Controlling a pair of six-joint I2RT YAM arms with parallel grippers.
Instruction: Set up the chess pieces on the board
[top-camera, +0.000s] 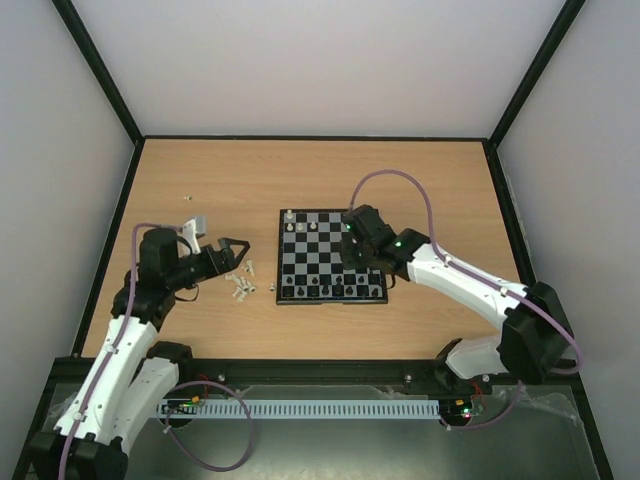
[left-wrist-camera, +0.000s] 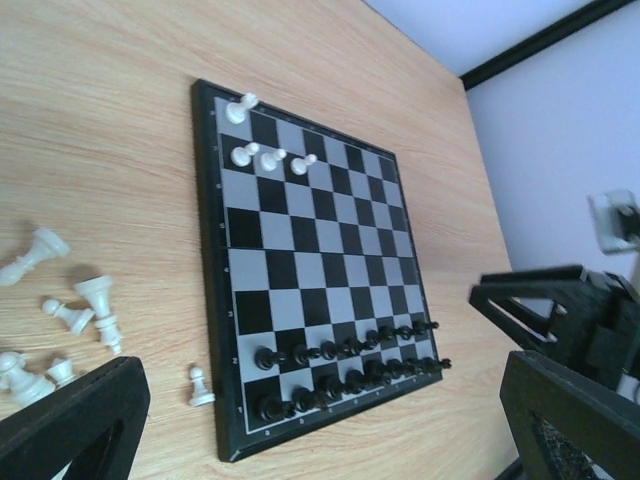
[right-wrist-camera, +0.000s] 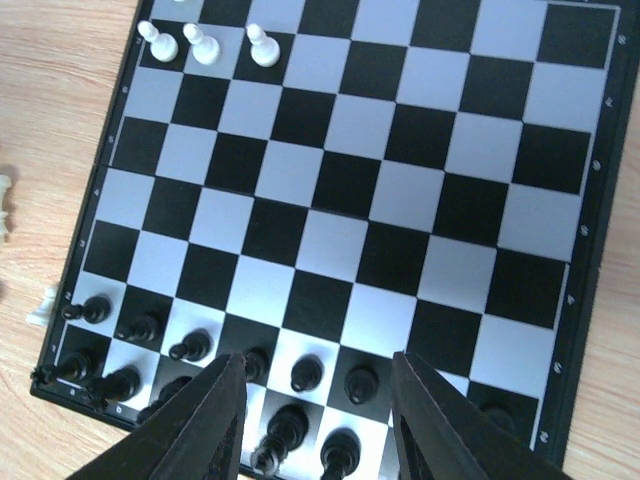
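The chessboard (top-camera: 310, 255) lies mid-table, black pieces in two rows along its near side. A few white pieces stand at its far left corner, among them a white pawn (right-wrist-camera: 263, 50). Loose white pieces (left-wrist-camera: 97, 300) lie left of the board. My left gripper (top-camera: 240, 252) hangs left of the board, open, its fingers empty in the left wrist view. My right gripper is over the board's near part, above the black pieces, with its fingers apart; no piece shows held.
The wooden tabletop (top-camera: 440, 180) is clear behind and right of the board. A small piece (top-camera: 188, 198) lies at the back left. Dark frame edges border the table.
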